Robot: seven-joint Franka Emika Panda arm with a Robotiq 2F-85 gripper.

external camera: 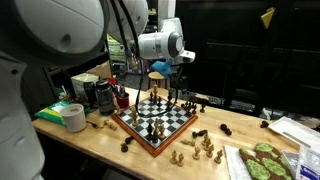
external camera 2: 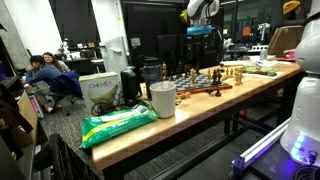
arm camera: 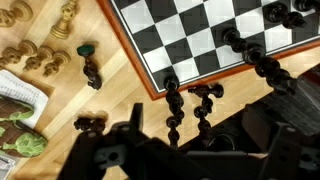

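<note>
A chessboard (external camera: 165, 122) with a brown frame lies on the wooden table, several pieces standing on it. Over its far edge hangs my gripper, open, with its dark fingers spread wide in the wrist view. Between and just ahead of them, several dark chess pieces (arm camera: 175, 104) stand or lie by the board's edge. More dark pieces (arm camera: 240, 44) are on the squares to the right. Light pieces (arm camera: 50, 66) lie off the board at the left. None is held. The exact gap between fingertips and pieces cannot be judged.
Near the table's left end are a white mug (external camera: 74, 118) and dark canisters (external camera: 104, 97). A tray with green and brown patches (external camera: 262, 162) lies front right, a white tray (external camera: 296, 133) behind it. Loose light pieces (external camera: 208, 146) stand right of the board. Bare table shows in the middle right, where a few dark pieces lie.
</note>
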